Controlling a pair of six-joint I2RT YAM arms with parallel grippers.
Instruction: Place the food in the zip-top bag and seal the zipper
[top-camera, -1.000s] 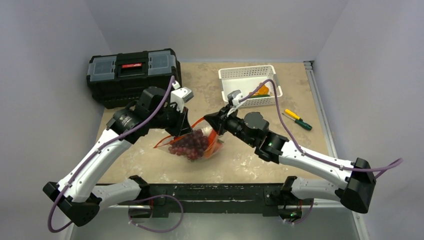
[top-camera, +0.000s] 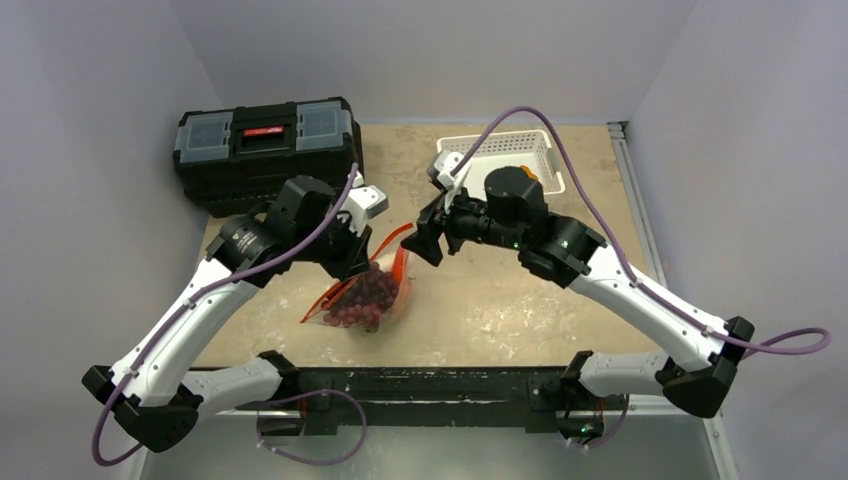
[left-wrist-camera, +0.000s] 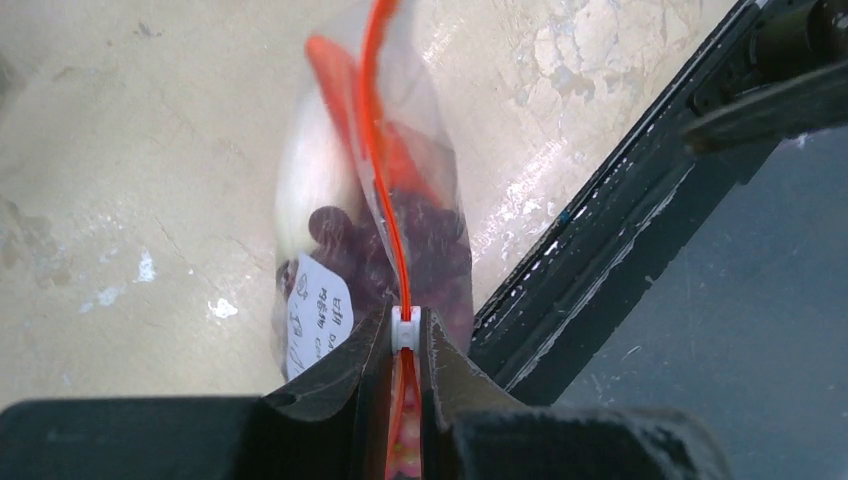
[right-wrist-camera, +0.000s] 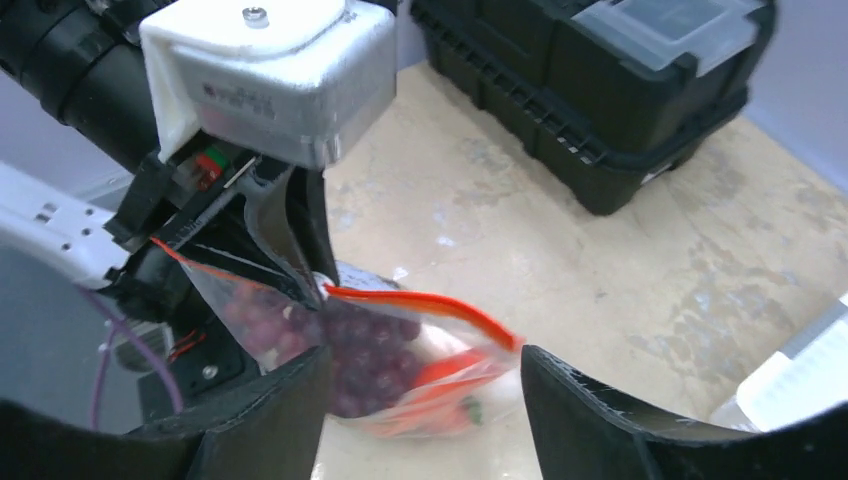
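Note:
The clear zip bag (top-camera: 362, 300) holds red grapes and lies on the worktop, with carrot-like orange items and a pale item visible inside in the left wrist view (left-wrist-camera: 325, 170). My left gripper is shut on its orange zipper, around a small white slider piece. My right gripper (top-camera: 430, 240) is beside and above the bag's upper right end, its fingers apart with nothing visible between them; in the right wrist view the bag (right-wrist-camera: 370, 360) shows beyond them.
A black toolbox (top-camera: 265, 150) stands at the back left. A white basket (top-camera: 460, 145) with orange items sits at the back, partly behind my right arm. The worktop's front edge runs below the bag; bare surface lies to the right.
My right gripper has opened, let go of the bag's upper end and risen. The bag has shifted slightly left; my left gripper stays on the zipper.

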